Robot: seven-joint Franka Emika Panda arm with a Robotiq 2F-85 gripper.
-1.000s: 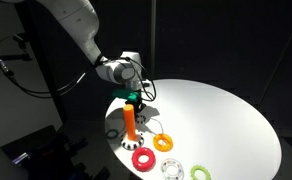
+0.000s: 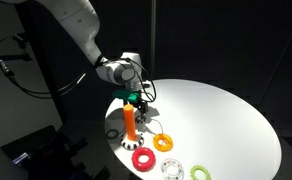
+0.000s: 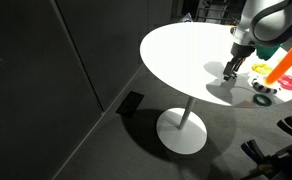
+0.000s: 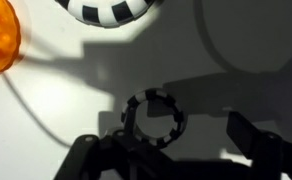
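A small black-and-white ring [image 4: 176,132] lies flat on the table under my gripper, which is open. The left finger [image 4: 108,156] overlaps the ring's lower left edge in the wrist view; the right finger [image 4: 252,138] stands well off to its right. How high the fingertips are above the table, I cannot tell. In exterior view 1 the gripper [image 2: 140,106] points down behind the upright orange post [image 2: 130,122], whose base is chequered black and white [image 2: 134,143]. That base [image 4: 106,12] also shows at the wrist view's top edge.
Toward the table's near edge lie a red ring [image 2: 143,159], an orange ring [image 2: 163,143], a white-and-dark ring [image 2: 172,169] and a green ring [image 2: 200,173]. A dark ring [image 3: 262,100] sits near the rim. The white table [image 2: 216,115] is bare across its right and far parts.
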